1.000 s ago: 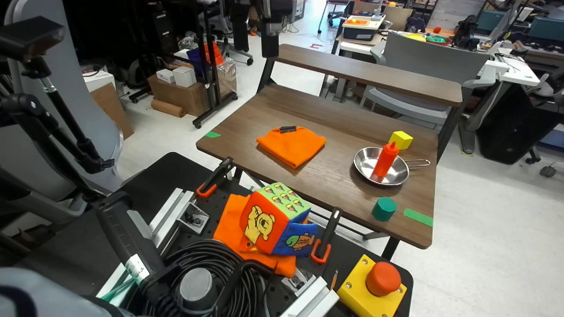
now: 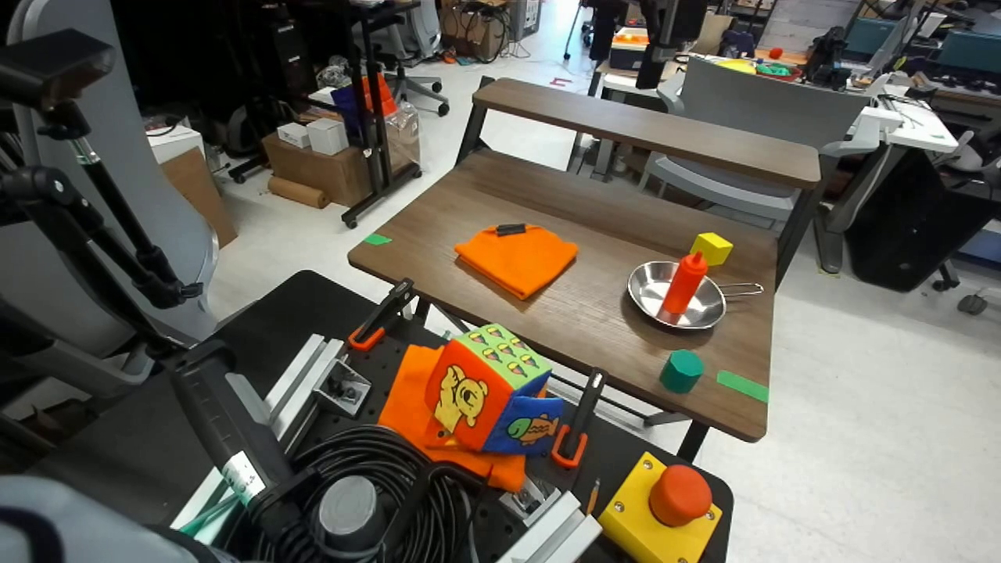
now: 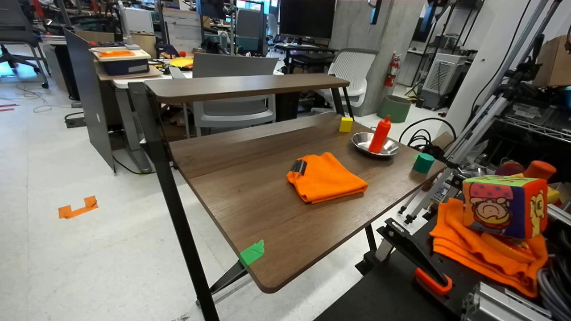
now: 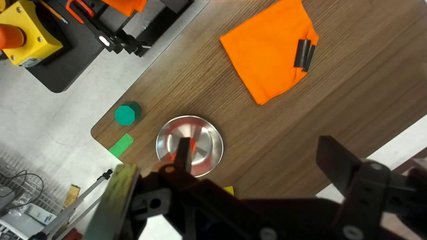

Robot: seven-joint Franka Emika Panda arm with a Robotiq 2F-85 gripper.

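Observation:
High over the table, my gripper stands open in the wrist view, its fingers wide apart and nothing between them. One finger [image 4: 184, 154] partly hides the red bottle [image 2: 686, 283], which stands upright in a shiny metal pan [image 4: 212, 150]. Beside the pan on the table [image 2: 600, 234] are a yellow block [image 2: 712, 249] and a green block [image 2: 682, 371]. A folded orange cloth [image 3: 326, 179] lies farther off, with a black clip [image 3: 298, 166] at its edge. Only the arm's dark end shows at the top of exterior view 1.
A raised shelf [image 2: 647, 131] runs along the table's back. Close to the front edge, a black cart [image 2: 310, 300] carries a patterned soft cube [image 2: 488, 389], clamps and a yellow box with a red button [image 2: 661, 511]. Bare tabletop lies between cloth and pan.
In exterior view 1 the arm's end has moved right along the top of the picture, from above the shelf's left end toward its middle. The table objects have kept their places.

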